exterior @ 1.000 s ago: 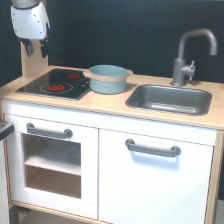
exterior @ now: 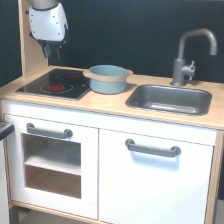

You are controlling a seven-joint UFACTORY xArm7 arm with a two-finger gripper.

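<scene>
My gripper (exterior: 52, 52), dark under a white arm end, hangs in the upper left of the camera view, above the back of the black stove (exterior: 57, 83). It is apart from everything, and whether its small dark fingers are open or shut does not show. To its right and lower, a blue-grey pot (exterior: 108, 80) with wooden-looking handles stands upright at the stove's right side.
A steel sink (exterior: 170, 99) with a grey faucet (exterior: 186, 62) fills the counter's right side. Below are a cabinet with an open-looking window (exterior: 55, 165) and a white door (exterior: 150, 185), both with dark handles. Bare counter lies in front of the pot.
My arm and gripper have moved right in the view, from the left edge to above the stove. The pot, stove, sink and cabinet doors look unchanged.
</scene>
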